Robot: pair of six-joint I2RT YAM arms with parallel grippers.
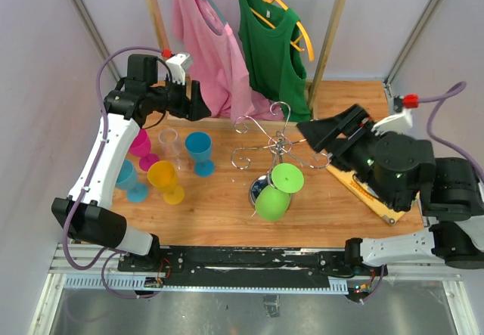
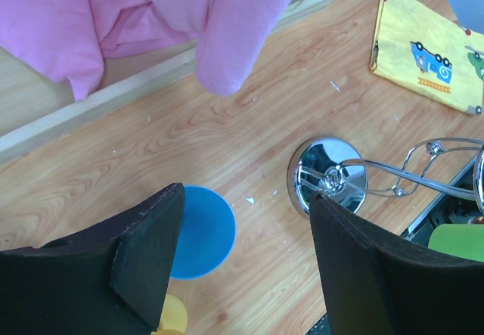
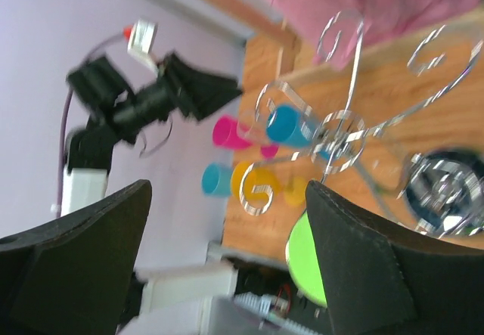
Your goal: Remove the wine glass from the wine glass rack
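Note:
In the top view a green wine glass (image 1: 271,203) hangs upside down on the chrome wine glass rack (image 1: 280,147), its round foot uppermost. My right gripper (image 1: 308,132) is in the air to the right of the rack, its fingers apart and nothing visible between them. From the right wrist view the rack's curled arms (image 3: 340,134) rise just beyond the fingers, and part of the green glass shows behind the right-hand finger (image 3: 352,267). At the upper left my left gripper (image 1: 198,107) stands open and empty, above the blue cup (image 2: 203,233) in the left wrist view.
Upright on the left of the table are two blue goblets, one (image 1: 200,153) near the rack, plus pink (image 1: 142,144), yellow (image 1: 163,176) and clear (image 1: 173,147) ones. A clothes rail with pink (image 1: 208,40) and green (image 1: 268,44) tops stands behind. A yellow cloth (image 2: 431,51) lies at the right.

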